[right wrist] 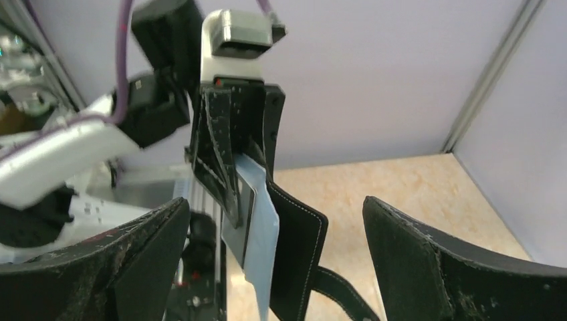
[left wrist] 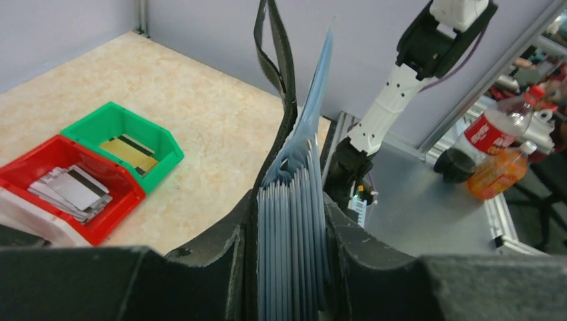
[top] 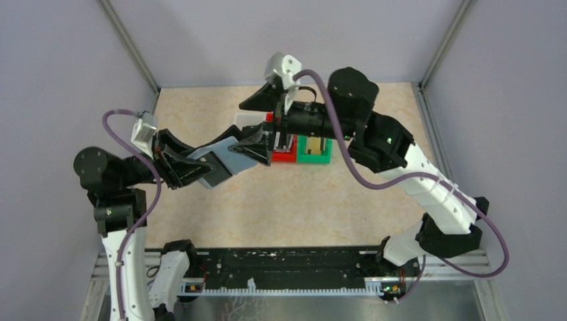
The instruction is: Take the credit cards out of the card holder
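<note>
My left gripper (top: 217,152) is shut on the card holder (left wrist: 292,234), raised above the table. The left wrist view looks along the edges of its several pale-blue sleeves, with the black cover and strap rising on the left. A dark, card-like panel (top: 215,171) shows on the sleeve face in the top view; whether it is a loose card I cannot tell. My right gripper stands wide open and empty. In the right wrist view the holder (right wrist: 265,244), with its black cover opened out, hangs between and beyond its fingers.
Cards lie in the red bin (left wrist: 127,208) and the green bin (left wrist: 170,156), which stand side by side. A white bin (top: 249,119) adjoins the red one, partly covered by the right arm. The front of the table (top: 301,207) is clear.
</note>
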